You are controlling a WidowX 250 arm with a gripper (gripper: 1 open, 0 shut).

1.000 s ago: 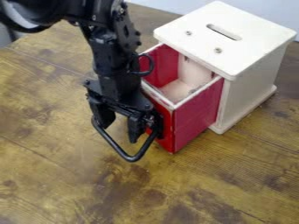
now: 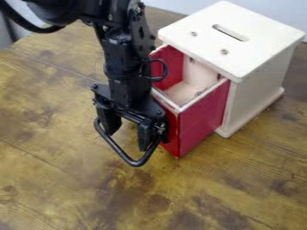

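A cream wooden box [image 2: 234, 36] with a slot and round holes in its top stands at the upper right. Its red drawer [image 2: 199, 124] is pulled out toward the front left, showing a pale, apparently empty floor. My black gripper [image 2: 129, 133] hangs low just left of the drawer's front, close against it. The arm hides part of the drawer, and I cannot make out whether the fingers are open or shut, or whether they touch the drawer.
The wooden table [image 2: 72, 189] is clear to the left and in front. A pale surface or wall runs along the back edge.
My arm has shifted very slightly, its upper part a little to the right. The box and drawer look unchanged.
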